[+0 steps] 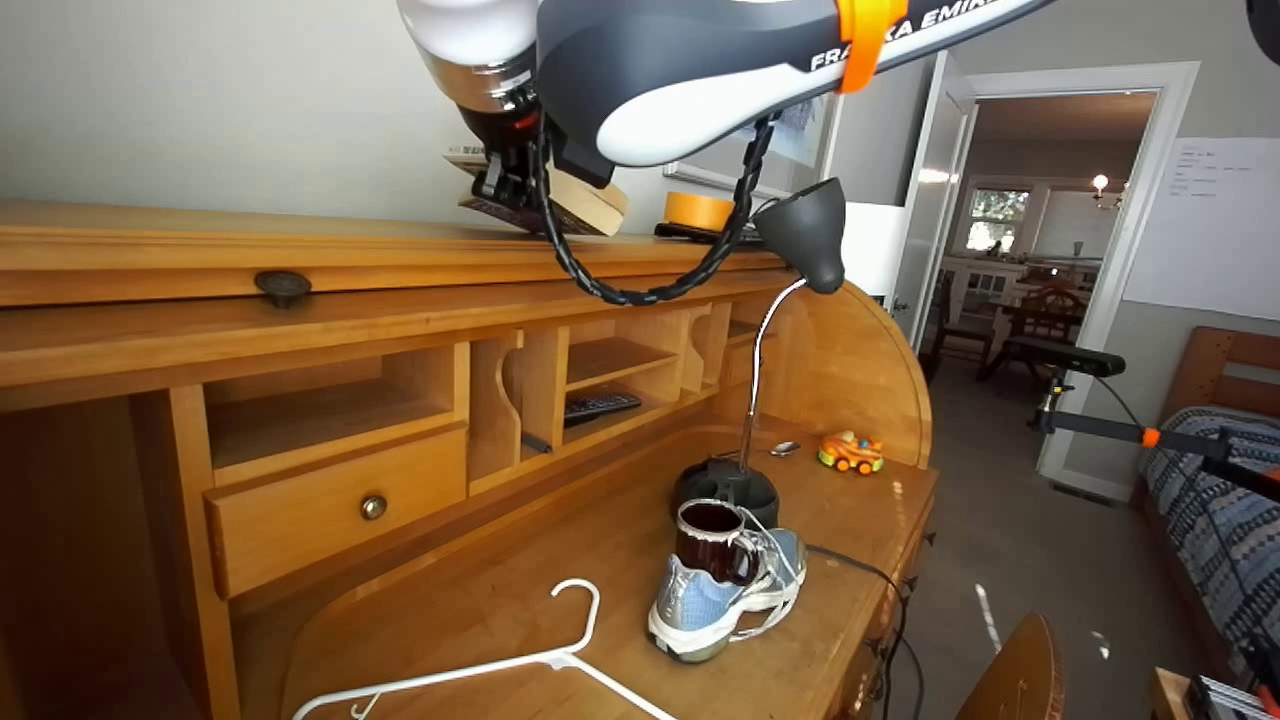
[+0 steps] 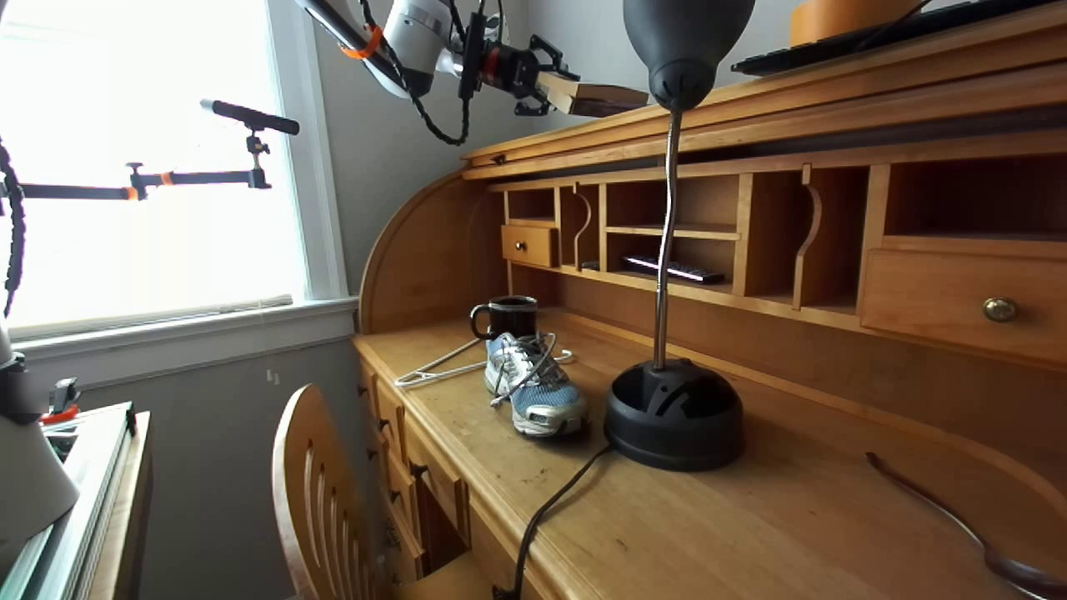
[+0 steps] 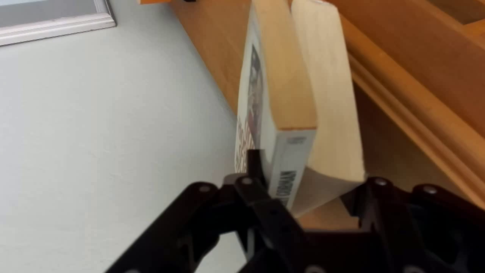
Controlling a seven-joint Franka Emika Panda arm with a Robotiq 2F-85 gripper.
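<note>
Two paperback books are held side by side in my gripper, which is shut on the pair. In the wrist view the white-covered book has its spine turned toward me, and the second book leans along its right side. A dark finger presses the white cover on the left; the opposite finger meets the second book low on the right. Exterior view 2 shows the books jutting from the fingers above the far end of the desk top. Whether they touch it is unclear.
An orange roll and the black lamp head stand to the right of the books in exterior view 1. Below, the desk surface holds a shoe, a dark mug and a white hanger. The top's left stretch looks clear.
</note>
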